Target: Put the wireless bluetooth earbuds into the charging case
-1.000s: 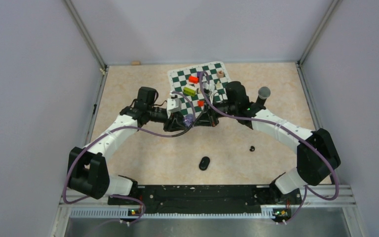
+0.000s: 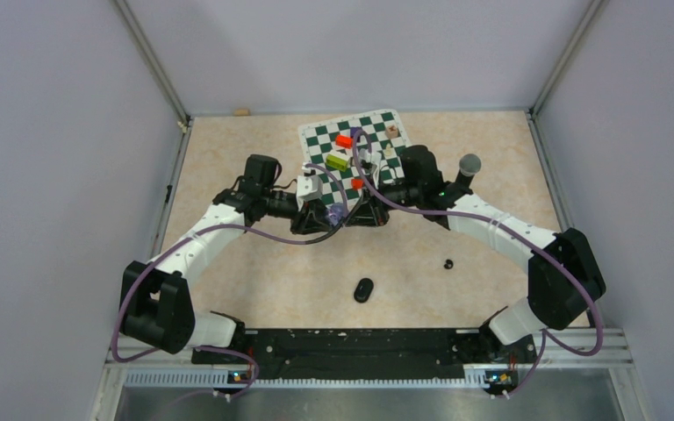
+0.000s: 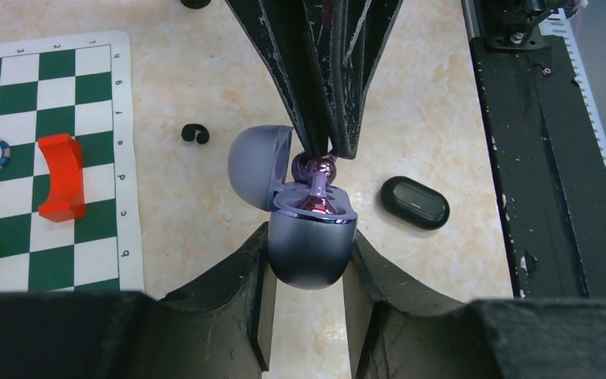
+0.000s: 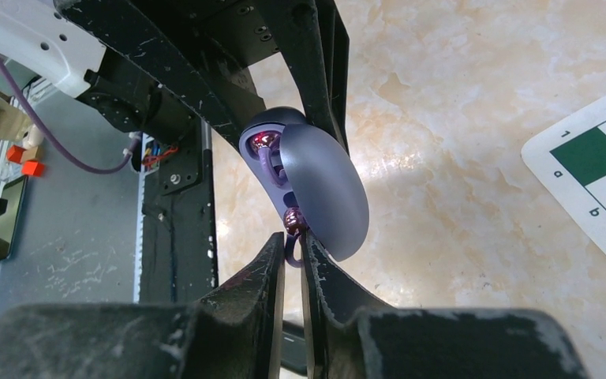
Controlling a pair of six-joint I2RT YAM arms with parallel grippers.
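The blue-grey charging case [image 3: 312,245] is gripped between the fingers of my left gripper, its lid [image 3: 257,168] swung open to the side. One purple earbud [image 4: 264,141] lies in the case's far end. A second purple earbud [image 4: 294,219] is at the other end, its loop sticking out past the rim beside the fingertips of my right gripper. Those fingertips stand slightly apart, with part of the loop between them; they no longer press on it. From above, both grippers meet over the mid-table, and the case [image 2: 337,213] is mostly covered.
A black oval case [image 2: 363,290] lies on the table in front, and a small black earbud-like piece [image 2: 448,264] to the right. Behind the grippers a green-and-white board [image 2: 320,140] carries several blocks. Table room is clear at the front left.
My right gripper has shifted very slightly. Its fingers let go of the second purple earbud while the loop was still sticking out of the charging case. The left arm looks still, and the objects on the table stay where they were.
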